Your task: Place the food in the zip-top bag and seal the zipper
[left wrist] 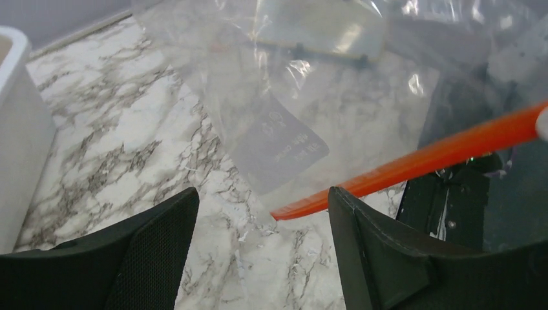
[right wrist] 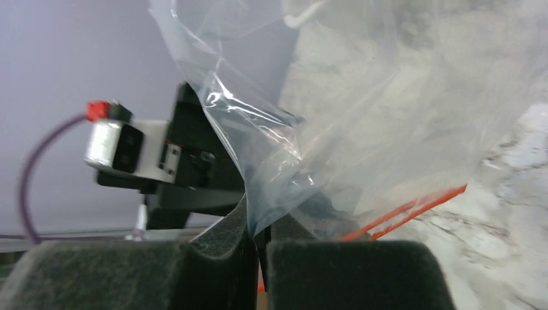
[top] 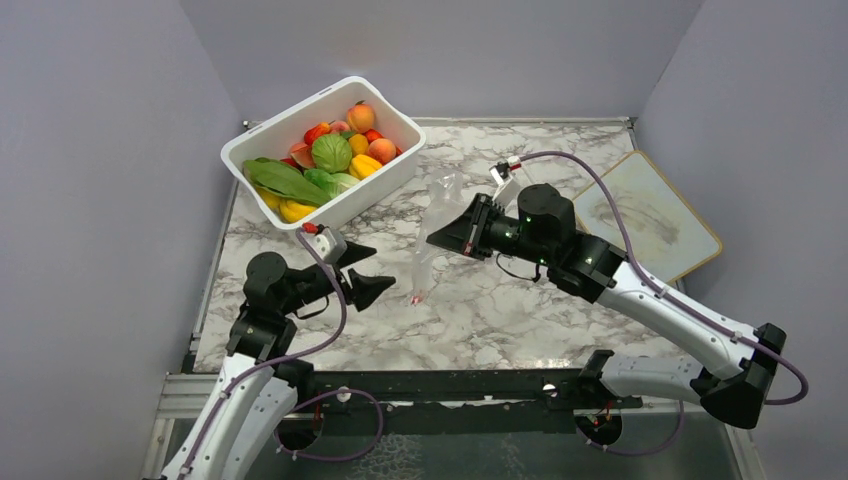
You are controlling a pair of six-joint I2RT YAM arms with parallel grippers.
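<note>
A clear zip top bag (top: 435, 210) with a red zipper strip hangs over the table from my right gripper (top: 440, 240), which is shut on its thin edge. In the right wrist view the bag's film rises from between the shut fingertips. My left gripper (top: 370, 270) stands open left of the bag. In the left wrist view the red strip (left wrist: 452, 145) runs beyond its open fingers, with nothing seen between them. The food, fruit and leafy greens such as a cabbage (top: 331, 151), lies in a white bin (top: 394, 186) at the back left.
A pale board with a yellow rim (top: 690, 215) lies at the right of the marble table (top: 500, 330). Grey walls enclose the table at the back and sides. The front middle of the table is clear.
</note>
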